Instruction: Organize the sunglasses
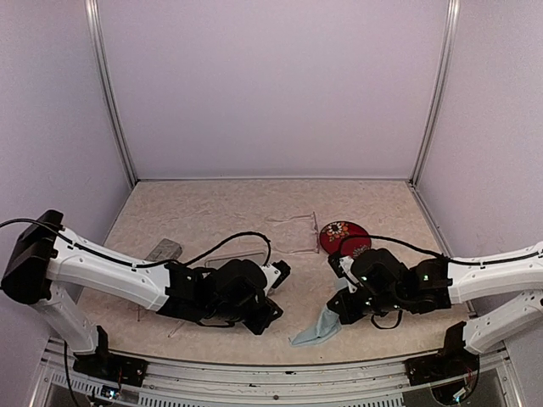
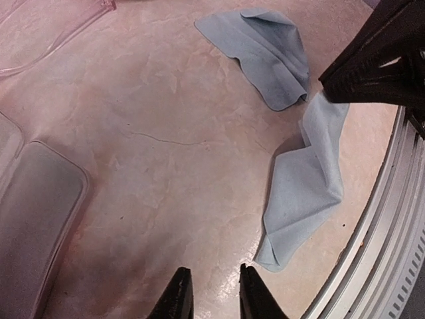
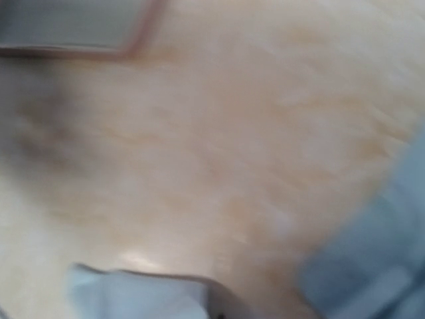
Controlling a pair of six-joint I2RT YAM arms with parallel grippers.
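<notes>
The clear pink-framed sunglasses point(image 1: 297, 233) lie at the back middle of the table, and part of them shows in the left wrist view's upper left corner. An open case point(image 1: 237, 257) is partly hidden behind my left arm. Its edge point(image 2: 50, 219) fills the left of the left wrist view. My right gripper is shut on the light blue cloth point(image 2: 302, 193), which hangs down to the table; another cloth part point(image 2: 269, 56) lies behind it. My left gripper is open with nothing between its fingers, left of the cloth.
A red round flowered item point(image 1: 344, 236) sits right of the sunglasses. Toward the left lies a grey oblong object point(image 1: 164, 249). The front metal rail point(image 1: 280, 375) borders the table. Much of the back area is free.
</notes>
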